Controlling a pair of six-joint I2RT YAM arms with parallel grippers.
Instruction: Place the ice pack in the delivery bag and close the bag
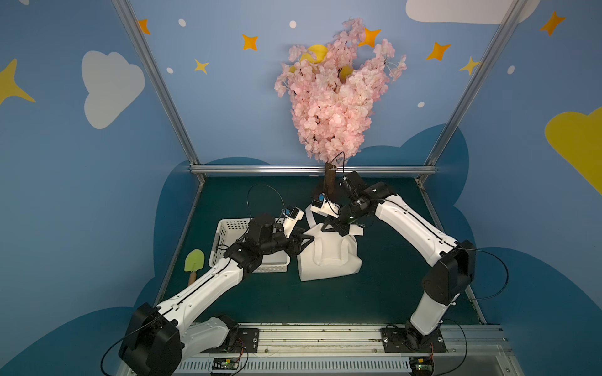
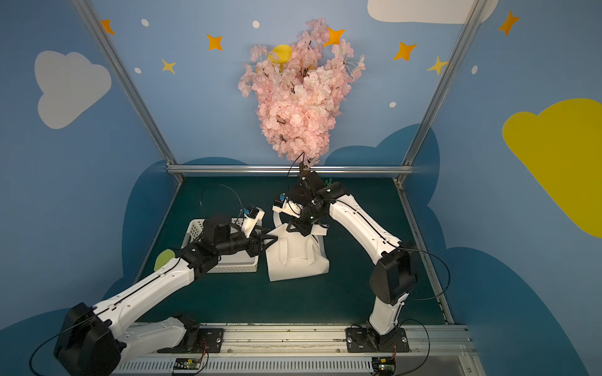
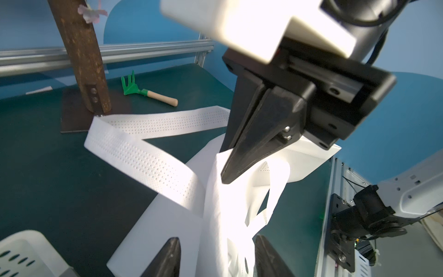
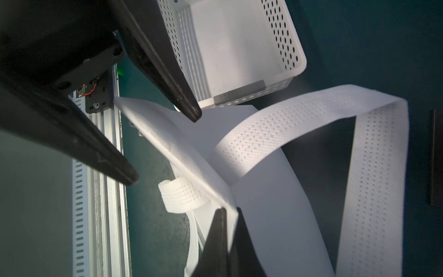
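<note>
The white delivery bag (image 1: 329, 263) stands on the table, its handle straps (image 3: 152, 170) loose. My right gripper is shut on a thin part of its upper edge, seen in the right wrist view. At the bag's left end, my left gripper is partly open. Its two fingers (image 4: 173, 80) straddle the bag's upper edge, with a gap on each side in the right wrist view. I cannot make out an ice pack in any view; the bag's inside is mostly hidden.
A white perforated basket (image 4: 281, 41) sits left of the bag, partly covered by my left arm. Behind the bag stands a tree trunk (image 3: 80, 55) with a green hand fork (image 3: 133, 87) nearby. A green trowel (image 1: 194, 260) lies far left. The front table strip is clear.
</note>
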